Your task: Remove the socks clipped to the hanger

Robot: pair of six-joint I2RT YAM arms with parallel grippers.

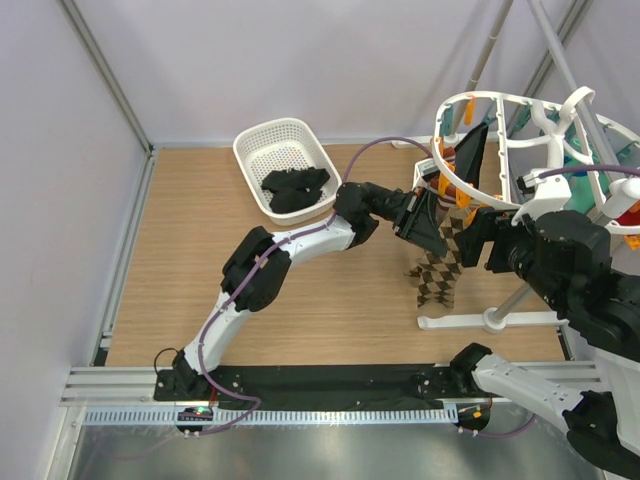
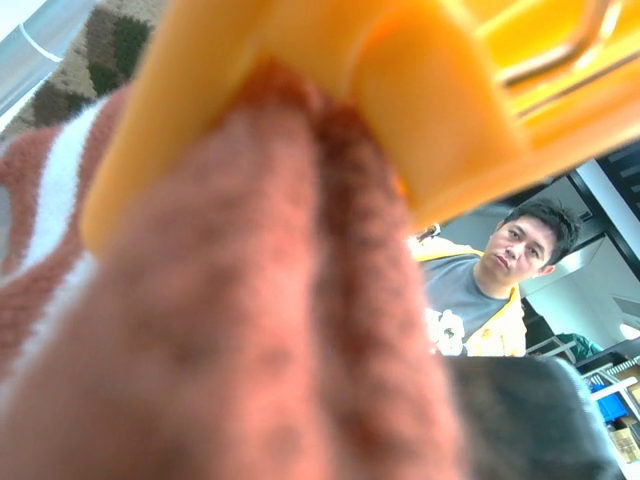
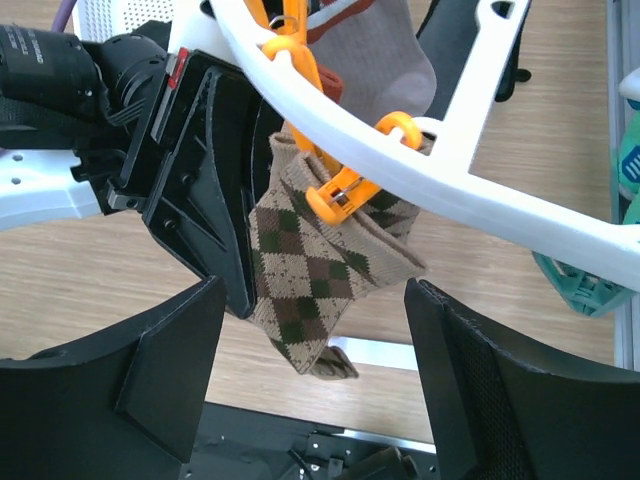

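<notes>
In the right wrist view, a brown-and-beige argyle sock (image 3: 300, 265) hangs from an orange clip (image 3: 343, 194) on the white hanger (image 3: 400, 170). My right gripper has its fingers apart, facing this sock, with no cloth gripped between them. Against the sock's left side stands my left gripper (image 1: 438, 243), shut. A reddish striped sock (image 2: 230, 320) fills much of the left wrist view, running up into an orange clip (image 2: 430, 110). Whether any of that cloth is pinched in the left fingers is hidden. A grey sock (image 3: 375, 65) hangs behind.
A white basket (image 1: 262, 150) holding dark socks (image 1: 295, 190) stands at the back of the table. Green items (image 3: 590, 285) hang on the hanger's right side. The white stand foot (image 1: 530, 319) lies below. Left of the left arm the table is bare.
</notes>
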